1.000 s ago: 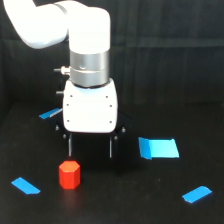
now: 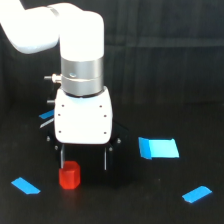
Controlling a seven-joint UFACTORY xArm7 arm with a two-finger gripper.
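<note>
A small red block (image 2: 69, 177) stands on the black surface at the lower left of the camera view. My white gripper (image 2: 84, 168) points down just above and beyond it, its two thin dark fingers spread wide apart. Nothing is held between them. The left finger (image 2: 62, 156) comes down near the block's upper left edge in the image, while the right one hangs well to the block's right. Whether any finger touches the block I cannot tell.
To the right lies a light-blue sheet (image 2: 163, 148) with a darker blue strip on its left side. Blue tape pieces mark the lower left (image 2: 25, 186), lower right (image 2: 197, 194) and far left. The surface's middle and right are mostly clear.
My gripper has shifted left and lower in the image, closer to the red block. The block keeps its place but looks darker. The fingers remain apart.
</note>
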